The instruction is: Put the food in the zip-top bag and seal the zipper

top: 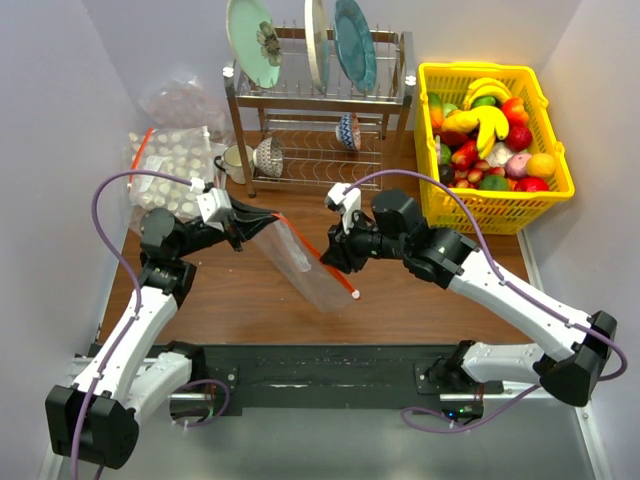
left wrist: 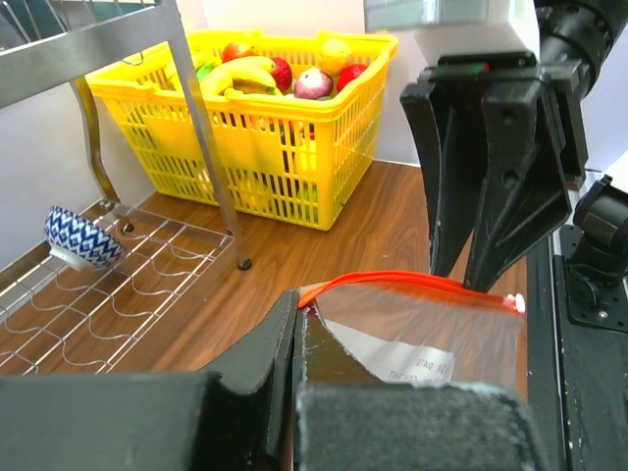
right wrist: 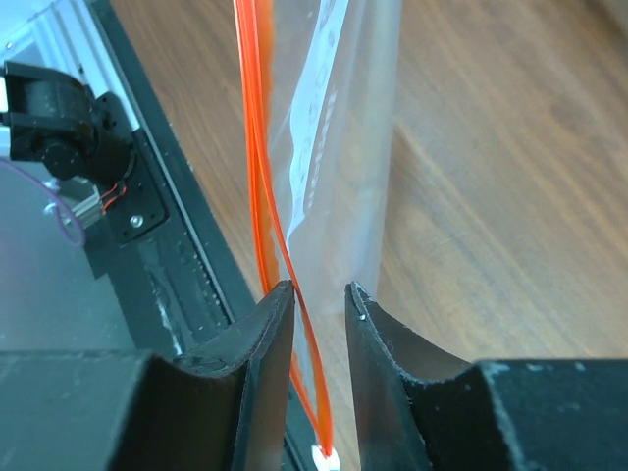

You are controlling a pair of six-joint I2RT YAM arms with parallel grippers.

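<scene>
A clear zip top bag (top: 300, 270) with an orange zipper hangs over the table from my left gripper, which is shut on its zipper end. The zipper (left wrist: 402, 278) runs toward a white slider (left wrist: 515, 303) at the far end. My right gripper is part open around the zipper near that slider, its left finger touching or very close to the orange strip. The bag's clear body (right wrist: 339, 167) hangs beside and beyond it. Fruit and vegetables fill the yellow basket (top: 440, 205) at the back right.
A steel dish rack (top: 250, 100) with plates and bowls stands at the back. Packed bags (top: 180, 155) lie at the back left. Bare wooden table (top: 460, 310) shows around the hanging bag, with a dark rail (top: 300, 370) along the front edge.
</scene>
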